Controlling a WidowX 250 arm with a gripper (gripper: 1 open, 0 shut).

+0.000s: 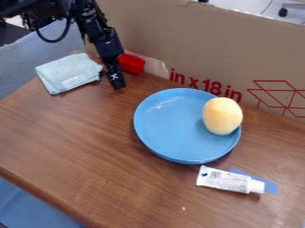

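My black gripper (117, 78) reaches down to the table at the back left, beside a folded pale blue cloth (67, 73) and in front of a red object (134, 63); its fingers are too small and dark to read. A blue plate (167, 125) holds a pale yellow round object (222, 116) on its right side. A white tube (224, 179) lies at the front right on a piece of blue tape (268, 187).
A cardboard wall (215, 44) with red printing bounds the back of the wooden table (95, 160). The table's left and front middle are clear, up to its left edge.
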